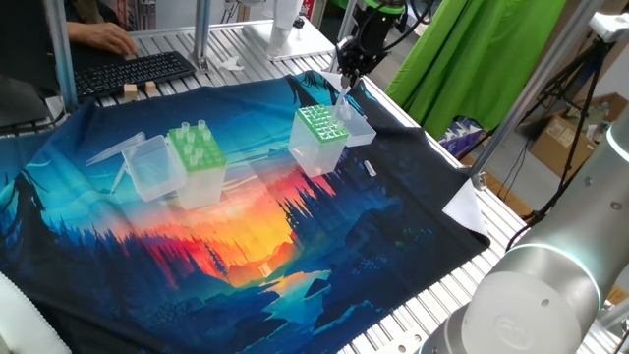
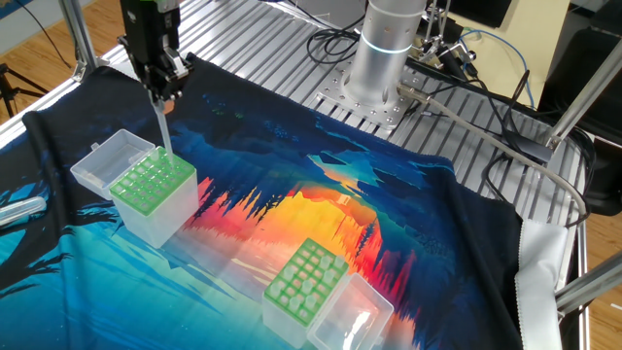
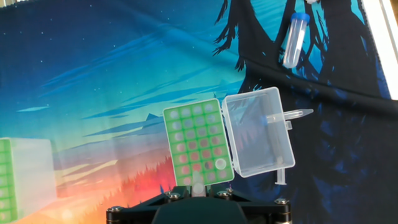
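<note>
My gripper (image 2: pixel 165 97) is shut on a pale, translucent pipette tip (image 2: pixel 163 126), which points down. In exterior view 2 the tip's lower end is at the back edge of a green-topped rack (image 2: pixel 154 183) on a clear box; whether it has entered a hole I cannot tell. The wrist view shows the tip (image 3: pixel 198 185) over the near edge of this rack (image 3: pixel 194 140). One white tip (image 3: pixel 221 164) sits in a hole to its right. The box's open lid (image 3: pixel 258 130) lies beside it. A second green rack (image 1: pixel 197 147) holds several upright tips.
The second box has its own open clear lid (image 2: pixel 352 313) alongside. A blue-capped tube (image 3: pixel 295 40) lies on the cloth beyond the first rack. Loose clear pieces (image 3: pixel 298 114) lie by the first lid. Between the two boxes the printed cloth (image 1: pixel 257 187) is bare.
</note>
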